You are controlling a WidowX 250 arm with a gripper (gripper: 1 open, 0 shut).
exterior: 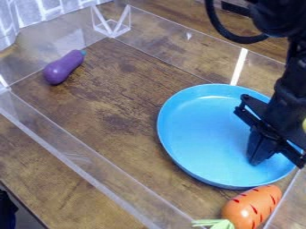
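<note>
My black gripper (257,143) is low over the right half of a blue plate (198,134), its fingers shut, with no object visible between them. A small patch of something yellow peeks out behind the gripper at the right edge. A toy carrot (250,209) with dark stripes and a pale green top lies just in front of the plate. A purple toy eggplant (63,68) lies at the upper left, well away from the gripper.
Clear plastic walls border the wooden work area (102,116), with a white-edged triangular piece at the back left. The wood left of the plate is bare.
</note>
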